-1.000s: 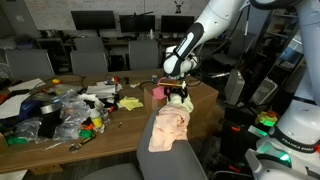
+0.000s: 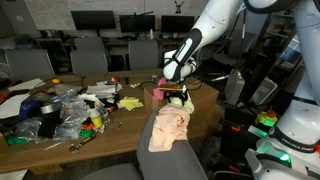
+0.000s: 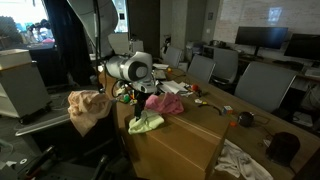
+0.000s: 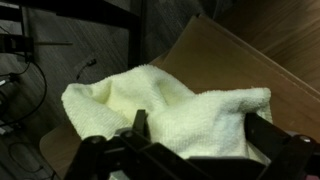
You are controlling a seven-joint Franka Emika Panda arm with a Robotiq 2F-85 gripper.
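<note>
A cream towel (image 4: 185, 110) lies crumpled over the table's edge, filling the middle of the wrist view. My gripper is open above it, with a fold of the towel showing between the dark fingers. In exterior view 2 the same towel (image 3: 146, 122) droops at the table's near corner, just below my gripper (image 3: 135, 112). How firmly the fingers touch the cloth cannot be told.
A pink cloth (image 3: 165, 103) lies on the table beside the towel. A peach cloth (image 2: 170, 125) hangs over a grey chair (image 2: 165, 160) at the table's near side. Plastic bags (image 2: 70, 118) and small items crowd the table's far left.
In exterior view 1 the arm's white wrist part has shifted slightly to the left. The peach cloth and the chair have stayed in place.
</note>
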